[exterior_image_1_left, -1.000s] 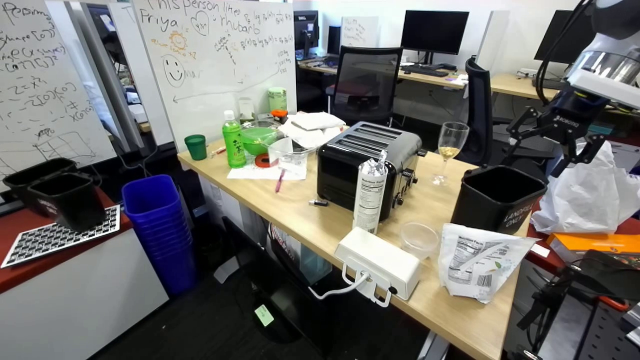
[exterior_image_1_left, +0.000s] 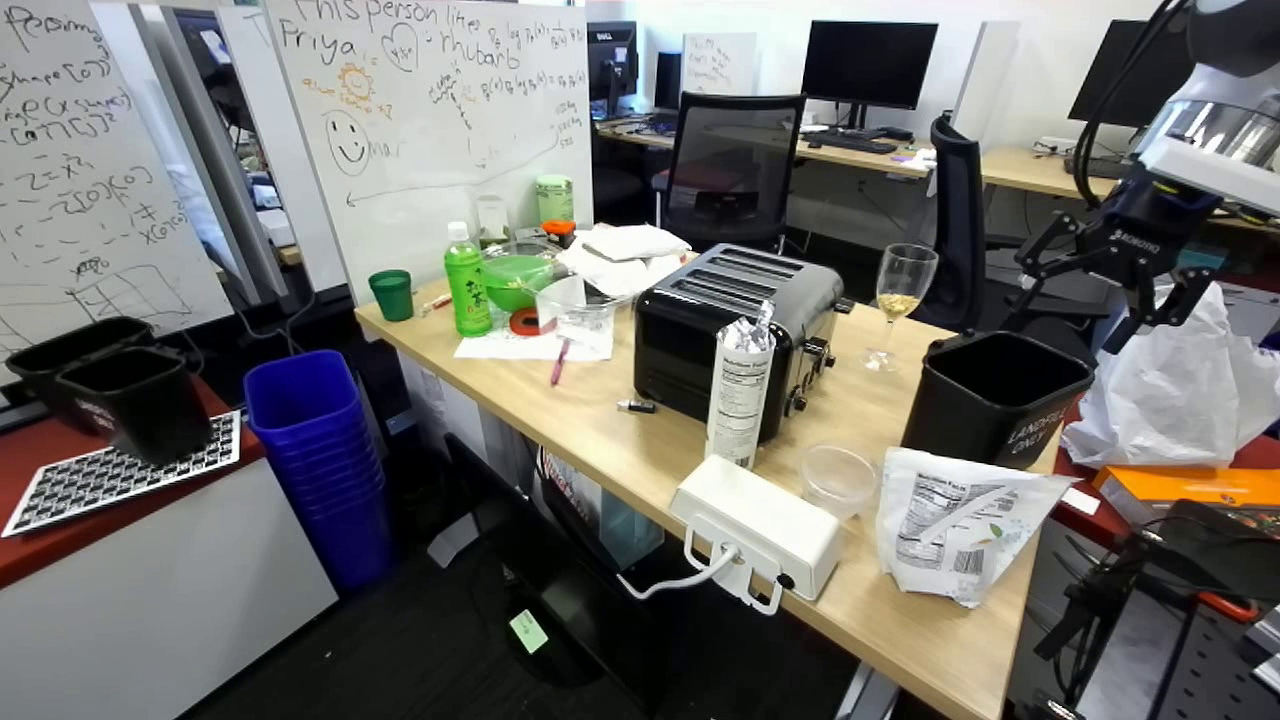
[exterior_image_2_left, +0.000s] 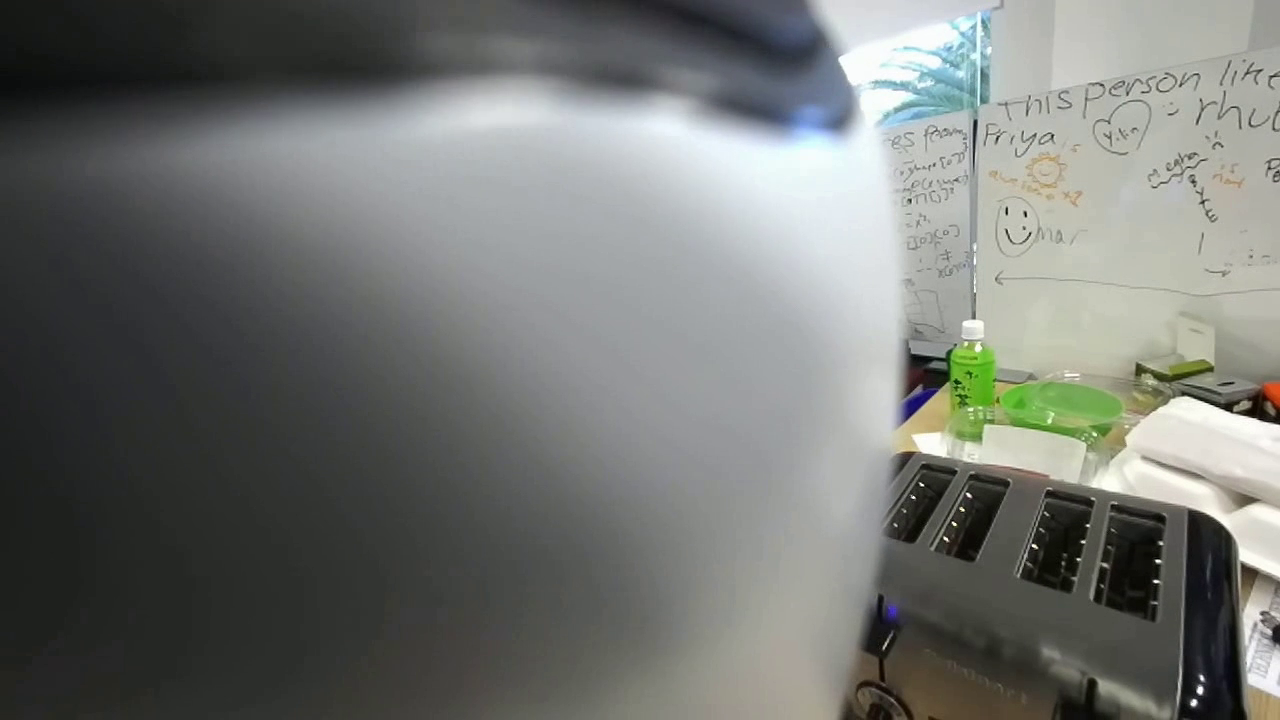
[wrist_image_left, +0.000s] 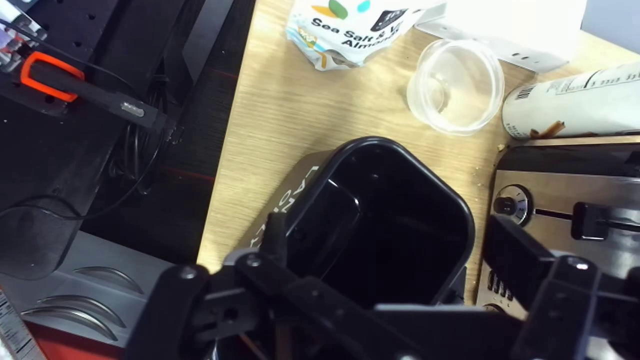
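Note:
My gripper (exterior_image_1_left: 1065, 334) hangs in the air over the black bin (exterior_image_1_left: 1005, 386) at the table's right end, its fingers spread wide and nothing between them. In the wrist view one finger (wrist_image_left: 277, 237) crosses the bin's left rim and the other finger (wrist_image_left: 510, 258) is over the edge of the toaster (wrist_image_left: 558, 198). The bin, lettered "LANDFILL ONLY", stands upright; its visible inside looks empty, though the gripper hides its near part. In exterior view 2 a large blurred grey shape covers most of the picture, and the gripper does not show.
Close by stand an almond bag (exterior_image_1_left: 966, 524), a clear plastic cup (exterior_image_1_left: 837, 478), a tall printed tube (exterior_image_1_left: 739, 390), a white box (exterior_image_1_left: 756, 524) and a wine glass (exterior_image_1_left: 897, 300). A green bottle (exterior_image_1_left: 468, 282) and bowl (exterior_image_1_left: 516, 282) are at the far left end.

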